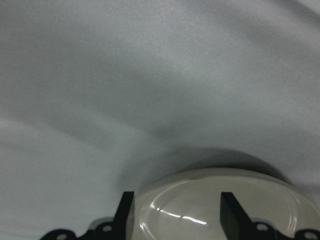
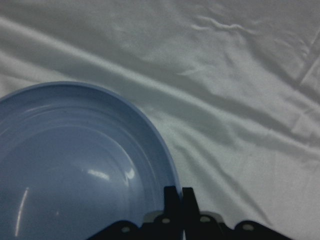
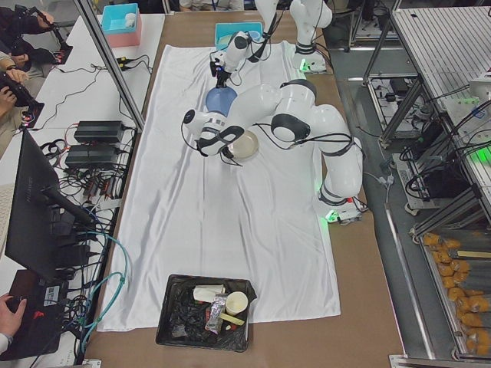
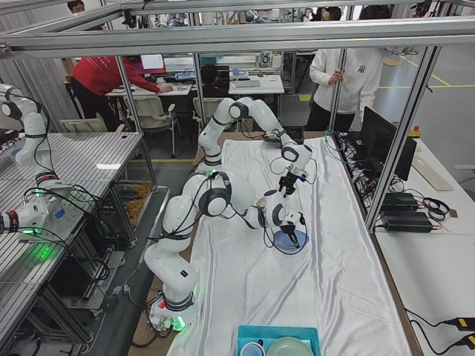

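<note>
A blue plate (image 2: 75,160) is held up above the white cloth, also seen beyond the left arm in the camera left view (image 3: 217,100). My right gripper is shut on its rim, fingertips close together at the plate's right edge. A beige plate (image 1: 195,207) lies at the bottom of the left wrist view, and in the camera left view (image 3: 247,144). My left gripper stands open above that plate's near part, one finger at its left edge and the other over its middle, with nothing visibly held.
A black bin (image 3: 180,307) with mixed items sits at one end of the cloth. A turquoise bin (image 4: 312,334) with dishes sits at the other. The cloth between the beige plate and black bin is clear.
</note>
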